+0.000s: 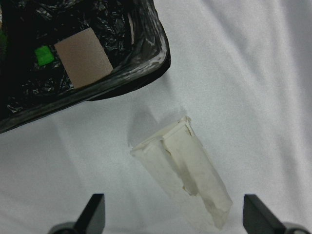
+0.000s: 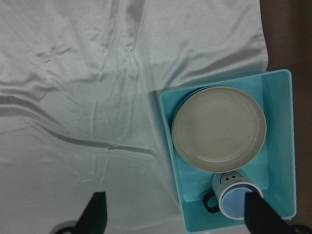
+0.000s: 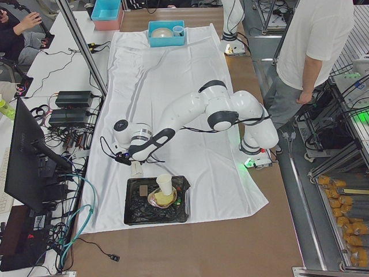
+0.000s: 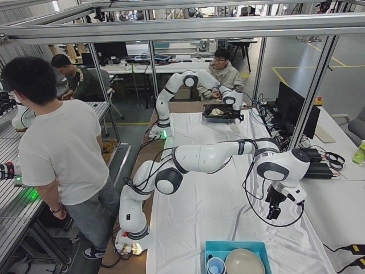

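Observation:
A folded, crumpled white paper piece [image 1: 185,170] lies on the cloth under my left gripper [image 3: 124,158], which is open around empty space above it. A black plastic-lined tray [image 3: 136,213] beside it holds a white cup [image 3: 164,183], a dish with yellowish contents [image 3: 157,199] and a brown square [image 1: 84,57]. My right gripper is open above the cloth near a blue bin [image 2: 278,146], which holds plates [image 2: 219,129] and a mug with a dark handle [image 2: 234,202].
White cloth [image 3: 132,75] covers the table, mostly clear in the middle. A monitor [image 3: 29,161], cables and equipment crowd one side; a standing person [image 4: 63,148] is beside the other.

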